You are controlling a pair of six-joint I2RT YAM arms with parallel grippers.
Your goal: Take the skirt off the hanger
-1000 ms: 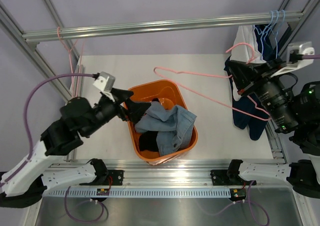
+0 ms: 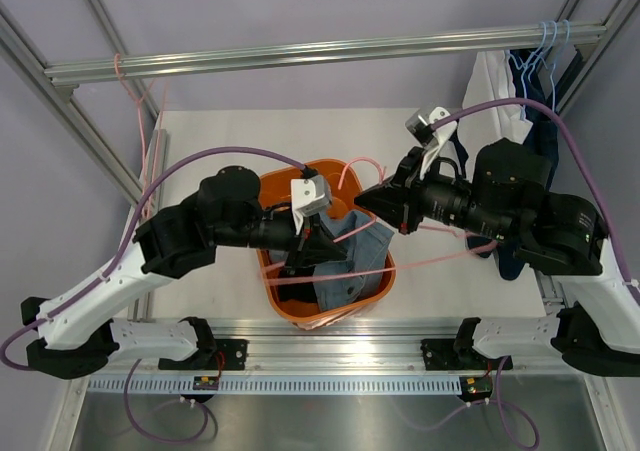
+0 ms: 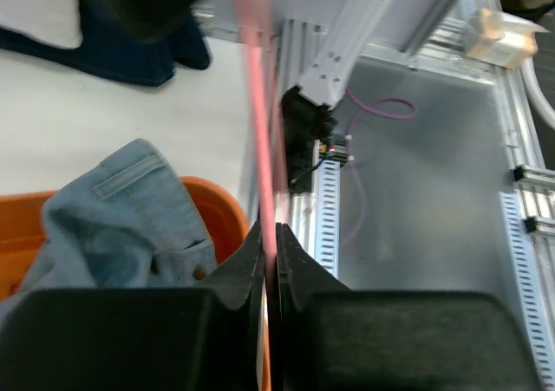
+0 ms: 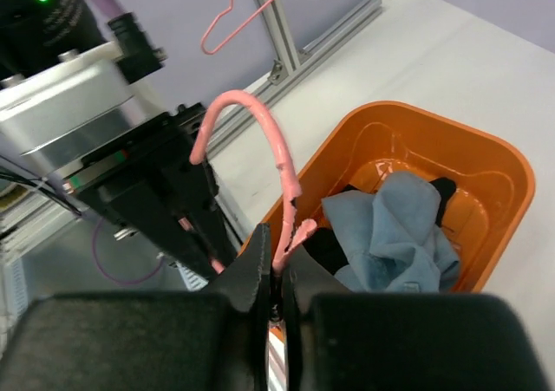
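Observation:
A pink hanger (image 2: pixel 420 264) with no garment on it spans both grippers above the bin. My left gripper (image 2: pixel 300 251) is shut on its lower left part; in the left wrist view the pink wire (image 3: pixel 260 114) runs into the fingertips. My right gripper (image 2: pixel 385 206) is shut on the hanger near its hook (image 4: pixel 247 105). A crumpled blue denim garment (image 2: pixel 350 281) and dark cloth (image 4: pixel 325 252) lie in the orange bin (image 2: pixel 276 186) below.
Pink hangers (image 2: pixel 142 131) hang at the rail's left end. White and dark clothes (image 2: pixel 485 91) hang on blue hangers at the right. The metal rail (image 2: pixel 300 54) crosses the back. The white board around the bin is clear.
My right gripper has brought the hanger down and left over the bin. My left gripper has moved right and shut on the hanger.

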